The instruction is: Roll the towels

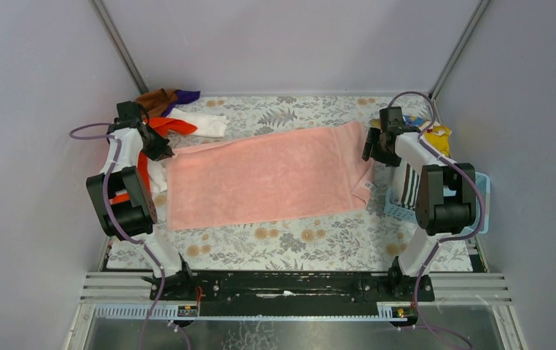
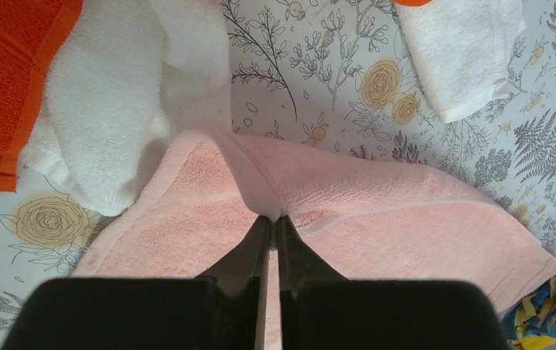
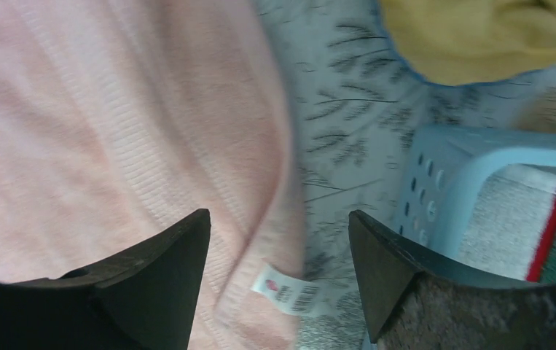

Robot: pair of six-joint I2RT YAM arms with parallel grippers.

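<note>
A pink towel [image 1: 260, 179] lies spread over the patterned tabletop, its right end turned over in a fold with a white label [image 3: 283, 289] sticking out. At its far left corner, my left gripper [image 1: 170, 152] is shut on the towel's edge, and the cloth rises in a ridge to the fingertips in the left wrist view. My right gripper stands open by the towel's right edge. In the right wrist view the folded edge shows between and beyond its fingers, not pinched by them.
A light blue basket [image 1: 483, 191] with rolled striped towels [image 1: 409, 186] stands close to the right gripper. Yellow cloth [image 3: 479, 44] lies behind it. Orange [image 2: 12, 87] and white towels [image 2: 107, 95] crowd the left side. Tabletop in front of the pink towel is clear.
</note>
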